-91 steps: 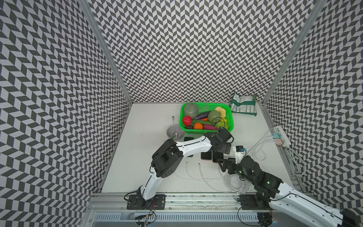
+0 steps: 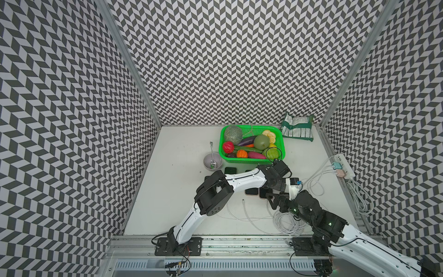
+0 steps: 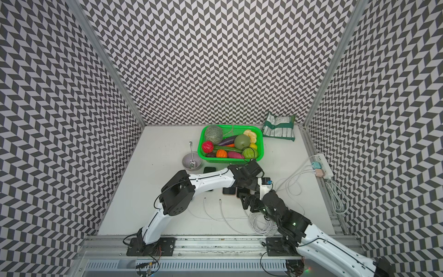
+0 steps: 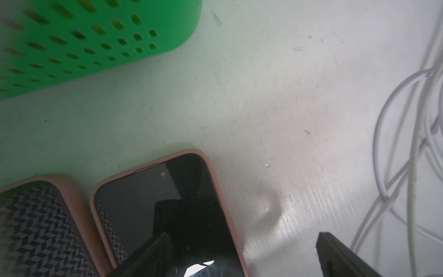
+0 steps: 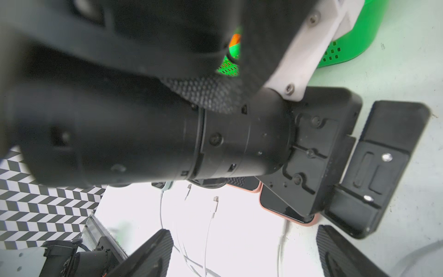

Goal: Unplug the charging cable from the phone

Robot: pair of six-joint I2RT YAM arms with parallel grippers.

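Observation:
A pink-rimmed phone (image 4: pixel 184 203) lies face up on the table in the left wrist view, its lower part out of frame. My left gripper is open above its right side, one finger over the screen and the other over bare table. In the right wrist view the left gripper's black fingers (image 5: pixel 383 161) hide part of the phone (image 5: pixel 281 207). A white charging cable (image 5: pixel 280 244) runs to that phone's near edge; its plug is hard to make out. My right gripper stands open near the cable, nothing held.
Another phone (image 4: pixel 37 226) lies to the left. Loose cable ends (image 5: pixel 215 199) rest in front, with a coiled cable (image 2: pixel 288 224) near the right arm. A green basket (image 2: pixel 251 160) of produce stands behind; a power strip (image 2: pixel 343 165) sits at right. The left table area is otherwise clear.
My left arm has reached further to the right, its gripper passing over the phones toward the right gripper. The right arm has barely moved.

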